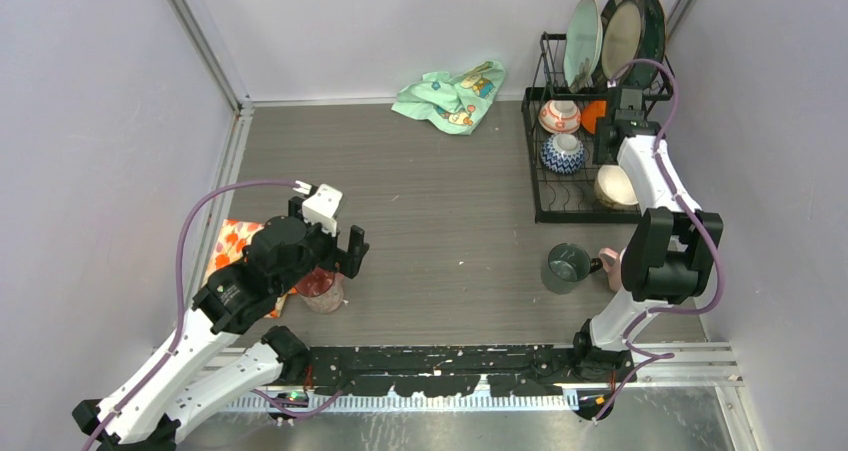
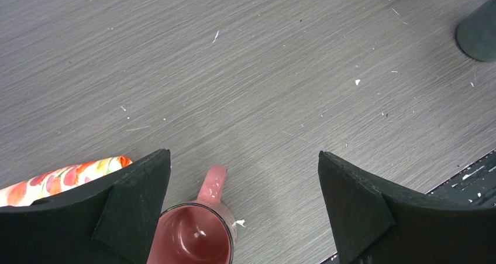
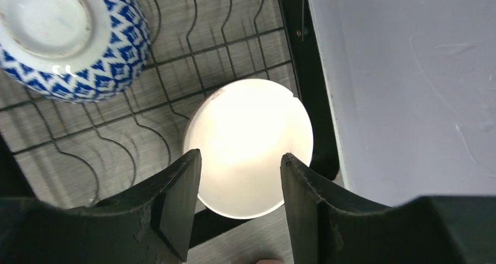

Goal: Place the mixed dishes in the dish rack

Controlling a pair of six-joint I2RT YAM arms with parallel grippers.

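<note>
In the dish rack (image 1: 538, 214), a white bowl (image 3: 245, 141) lies in the front right, beside the upturned blue-patterned bowl (image 1: 563, 156) and behind it an orange-patterned bowl (image 1: 559, 116). My right gripper is over the white bowl, fingers apart; whether they touch it is unclear. My left gripper stands open above a pink mug (image 2: 193, 235). Near the rack's front sit a dark green mug (image 1: 568, 269) and another pink mug (image 1: 611, 267), partly hidden by the right arm.
Plates (image 1: 581, 46) stand in the rack's rear tier. A green cloth (image 1: 450, 97) lies by the back wall, a floral cloth (image 1: 228, 242) at left, mostly under the left arm. The middle of the floor is clear.
</note>
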